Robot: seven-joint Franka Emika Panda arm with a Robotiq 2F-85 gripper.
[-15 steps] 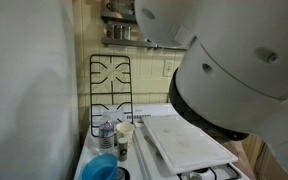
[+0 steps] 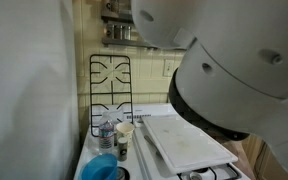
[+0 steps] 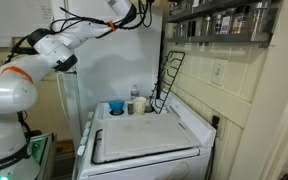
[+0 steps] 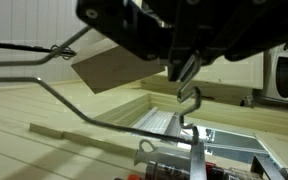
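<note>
In the wrist view my gripper is shut, its dark fingers close together around the end of a thin curved metal hook (image 4: 190, 103). The hook's curved part shows beyond the fingertips, near a metal rail (image 4: 149, 121); whether it touches the rail I cannot tell. Bent grey wires (image 4: 49, 87) cross the left of that view, and whether they join the hook is unclear. In exterior view 2 the arm (image 3: 94, 30) reaches high across the top, with the gripper at the upper edge, near the shelf. Exterior view 1 shows the large white arm (image 2: 249, 70), but not the gripper.
A wall shelf (image 3: 224, 25) holds several jars. Below stands a stove under a white cover (image 3: 139, 137). A black grate (image 3: 168, 75) leans on the wall, near a blue bowl (image 2: 99, 167), a clear bottle (image 2: 106, 137) and cups.
</note>
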